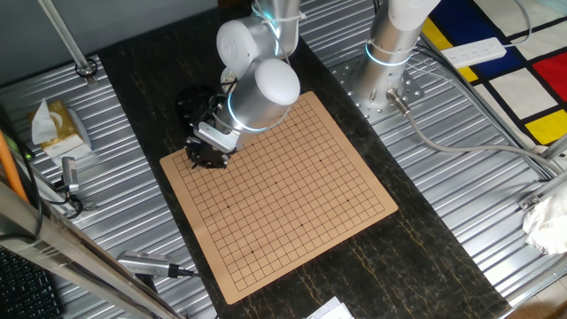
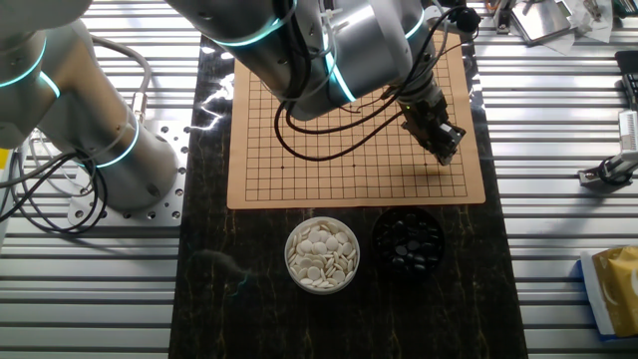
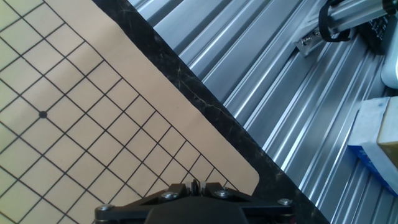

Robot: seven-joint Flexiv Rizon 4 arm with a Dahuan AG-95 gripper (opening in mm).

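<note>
A tan board with a black grid [image 1: 275, 208] lies on the dark tabletop, with no stones on its visible part. My gripper [image 1: 202, 163] is over the board's upper-left corner area in exterior view 1. Exterior view 2 has the black gripper [image 2: 449, 153] pointing down near the board's edge on the bowls' side. At the bottom of the wrist view the gripper looks shut, its tips close together. A narrow dark shape sits between them; whether it is a stone is unclear. White stones [image 2: 319, 257] and black stones [image 2: 411, 245] fill two round bowls beside the board.
The white bowl's rim [image 2: 291, 237] and the black bowl's rim [image 2: 377, 237] stand close together. A tissue box [image 1: 64, 133] sits off the dark top, on the ribbed metal surface. White paper [image 1: 332, 310] lies near the bottom edge. Most of the board is clear.
</note>
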